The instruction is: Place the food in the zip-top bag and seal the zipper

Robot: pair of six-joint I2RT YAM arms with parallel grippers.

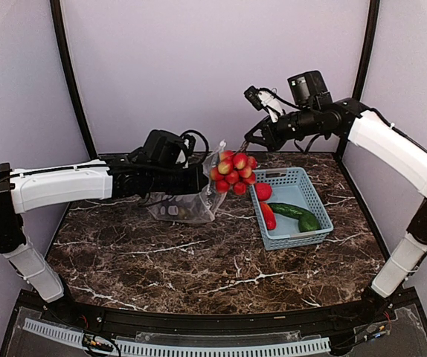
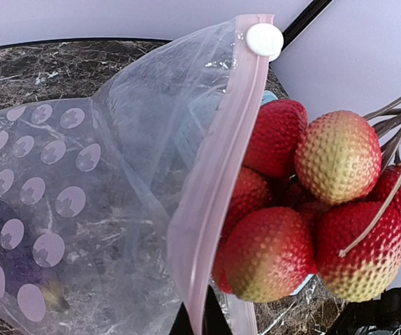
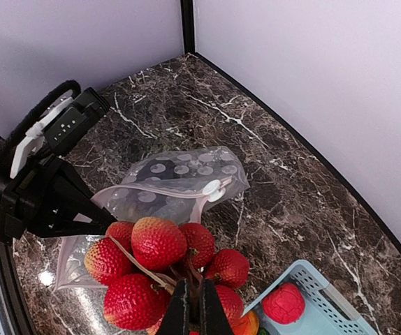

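Observation:
The clear zip top bag (image 1: 187, 210) with pale dots stands on the table, its mouth facing right. My left gripper is shut on the bag's pinkish zipper rim. At the rim's far end is the white slider (image 2: 264, 40). A bunch of red and yellow lychee-like fruit (image 1: 234, 172) hangs by its brown stems from my right gripper, which is shut on them. The fruit is right at the bag's mouth, partly overlapping the rim; how far any of it is inside cannot be told. A dark purple and yellowish shape shows blurrily through the bag's lower part.
A light blue basket (image 1: 319, 207) stands to the right, holding a green cucumber-like vegetable (image 1: 295, 214), a red and orange piece (image 1: 268, 216) and a round red fruit (image 1: 263, 191). The front of the marbled table (image 1: 191, 271) is clear.

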